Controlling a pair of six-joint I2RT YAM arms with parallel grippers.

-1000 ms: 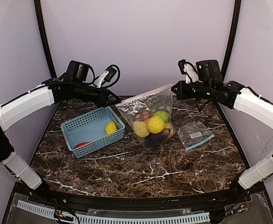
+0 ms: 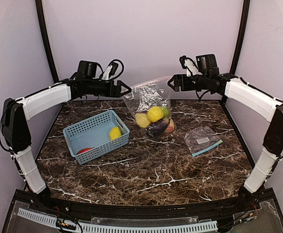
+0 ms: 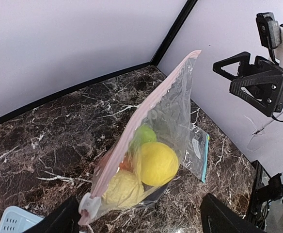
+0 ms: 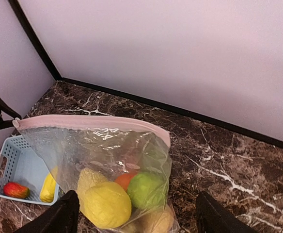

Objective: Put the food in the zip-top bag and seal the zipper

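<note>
A clear zip bag (image 2: 146,99) with a pink zipper strip stands upright near the back, full of food. In it sit a yellow fruit (image 3: 158,163), a green one (image 4: 145,190), a tan one (image 2: 142,120), and a dark purple piece (image 2: 158,128). At the bag's left top corner, my left gripper (image 2: 125,89) has its fingers apart. My right gripper (image 2: 171,83) stands open by the right top corner, with no finger pressed on it. The zipper strip (image 4: 90,122) bows between both corners; whether it is sealed I cannot tell.
A blue basket (image 2: 73,147) at left holds a yellow item (image 2: 115,133) and a red one (image 4: 15,190). An empty flat bag (image 2: 198,138) with a blue zipper lies at right. The marbled table's front is bare.
The bag and both grippers have moved back toward the wall over the last second. Both grippers, shut at the bag's corners before, have now opened.
</note>
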